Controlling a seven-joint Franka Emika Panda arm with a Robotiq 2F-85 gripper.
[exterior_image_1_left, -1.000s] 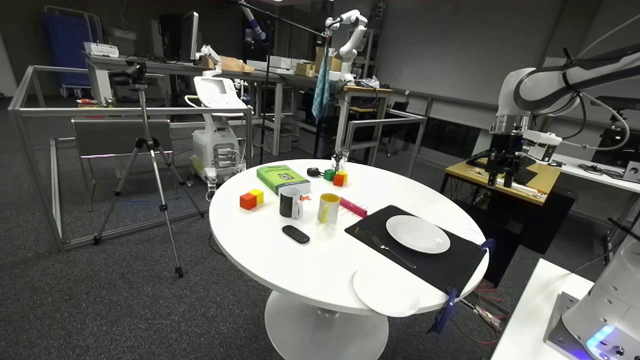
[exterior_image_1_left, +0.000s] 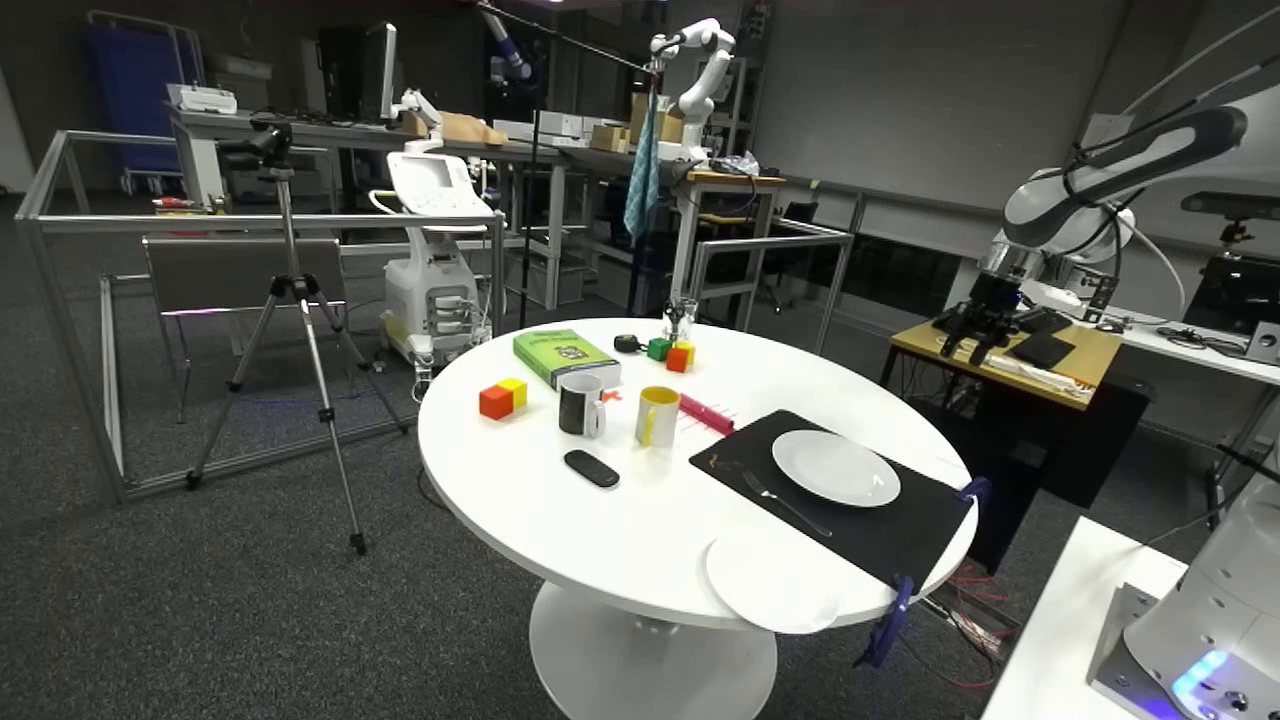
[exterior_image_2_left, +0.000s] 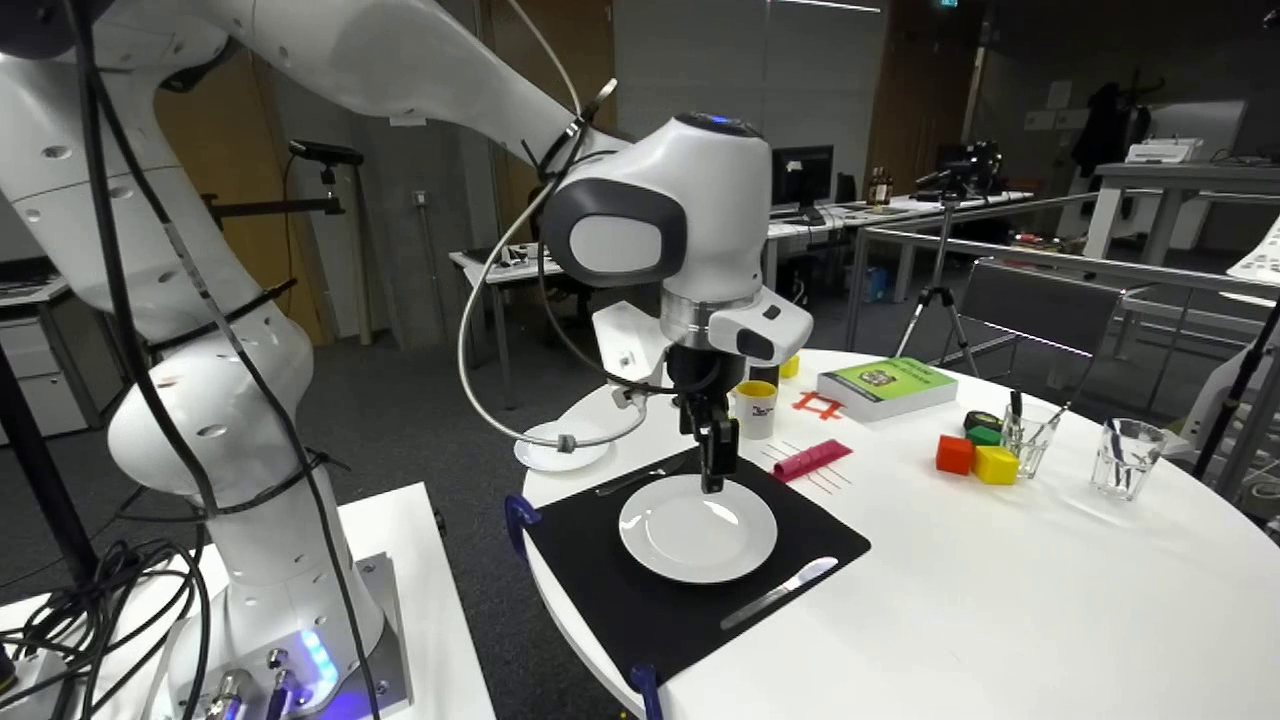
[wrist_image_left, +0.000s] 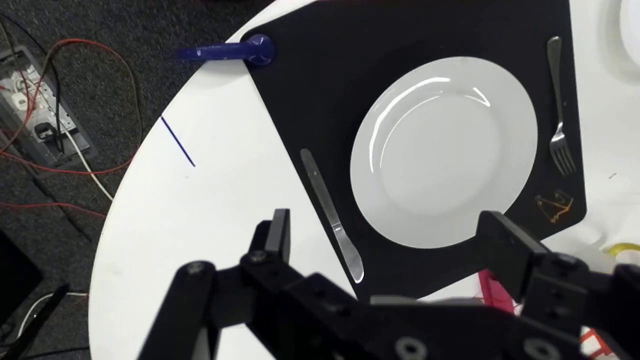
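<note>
My gripper is open above the table, its fingers wide apart with nothing between them. In the wrist view a white plate (wrist_image_left: 444, 156) lies on the black placemat (wrist_image_left: 312, 78), ahead of the fingers. A knife (wrist_image_left: 328, 207) rests along one side of the mat and a fork (wrist_image_left: 559, 108) along the other. From the second exterior view, the gripper (exterior_image_2_left: 713, 462) hangs over the mat near the plate (exterior_image_2_left: 698, 528). In the first exterior view the gripper (exterior_image_1_left: 986, 348) appears well above the table, at the right.
Blue clamps (exterior_image_2_left: 518, 524) grip the table edge at the mat. A second white plate (exterior_image_1_left: 774, 584), a yellow-white mug (exterior_image_1_left: 657, 418), a black-white mug (exterior_image_1_left: 579, 404), a green book (exterior_image_1_left: 564, 356), coloured blocks (exterior_image_2_left: 956, 455) and glasses (exterior_image_2_left: 1125, 460) stand around. Much of the tabletop (exterior_image_2_left: 1020, 600) is bare.
The arm has shifted and its hand has tilted, with the gripper now lying slightly further left and angled in the first exterior view. The things on the table have not moved.
</note>
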